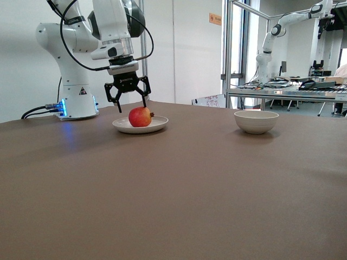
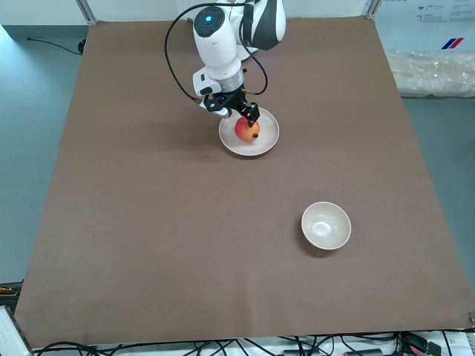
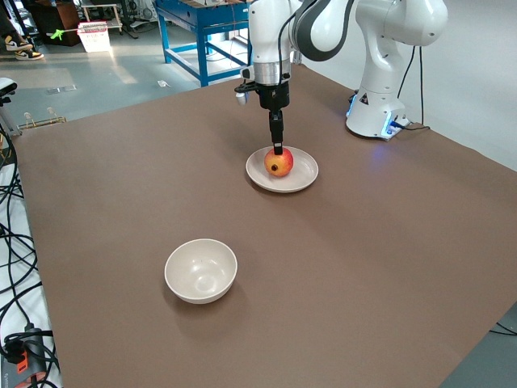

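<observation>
A red pomegranate (image 2: 246, 130) rests on a white plate (image 2: 263, 141), also seen in the top view as pomegranate (image 1: 140, 117) on plate (image 1: 124, 127). My black gripper (image 1: 132, 105) hangs just above and around the pomegranate, its two fingers spread wide apart, one to each side, with nothing held. In the right view the gripper (image 3: 277, 145) hides part of the pomegranate's top. An empty white bowl (image 2: 326, 225) stands apart on the brown table, nearer the front right in the left view.
The brown table (image 2: 171, 237) is otherwise clear. Cables (image 2: 89, 348) run along its outer edge. My arm's white base (image 3: 367, 113) stands at the table edge behind the plate.
</observation>
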